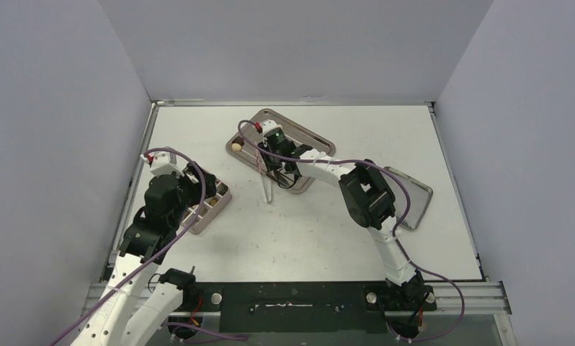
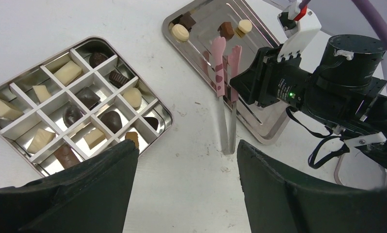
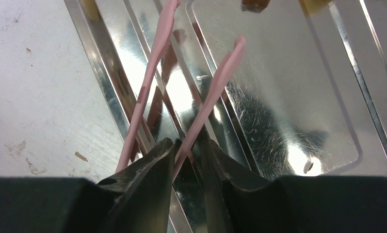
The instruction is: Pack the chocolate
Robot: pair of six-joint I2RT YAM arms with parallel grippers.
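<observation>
Pink-tipped tongs [image 2: 219,64] lean over the near rim of the metal tray [image 2: 196,19], which holds several chocolates [image 2: 226,30]. My right gripper is at the tongs, one pink arm between its fingers; whether it grips is unclear. A compartment box [image 2: 36,114] of assorted chocolates sits left of the tray. My left gripper hovers above the table beside that box, its fingers apart with nothing visible between them.
An empty grey tray [image 1: 416,187] lies at the right, partly behind the right arm. The table's front middle [image 1: 306,252] is clear. Walls border the sides and back.
</observation>
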